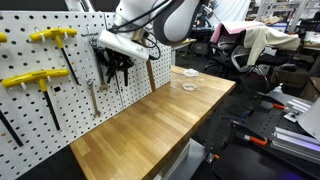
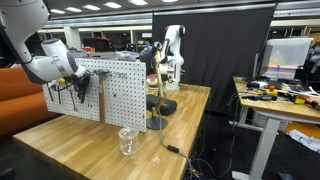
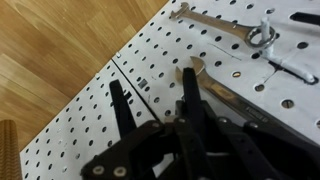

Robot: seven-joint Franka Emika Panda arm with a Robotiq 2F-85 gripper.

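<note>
A white pegboard (image 1: pixel 125 85) stands on the wooden table with tools hanging on its face. My gripper (image 1: pixel 118 68) is close in front of it, beside the hanging wrenches. In the wrist view, the gripper has two black fingers apart, with pegboard showing in the gap. One wrench (image 3: pixel 235 100) passes behind the right-hand finger (image 3: pixel 191 100); whether it touches that finger is unclear. Another wrench (image 3: pixel 220 24) lies farther up the view on a peg (image 3: pixel 266 30). I see no object clearly gripped, and the space deeper between the fingers is partly hidden.
Yellow T-handled tools (image 1: pixel 37 76) hang on the left part of the board. Clear containers (image 1: pixel 190 85) stand on the table (image 1: pixel 150 130), whose front middle is free. In exterior view 2, a clear cup (image 2: pixel 128 142) stands in front of the board.
</note>
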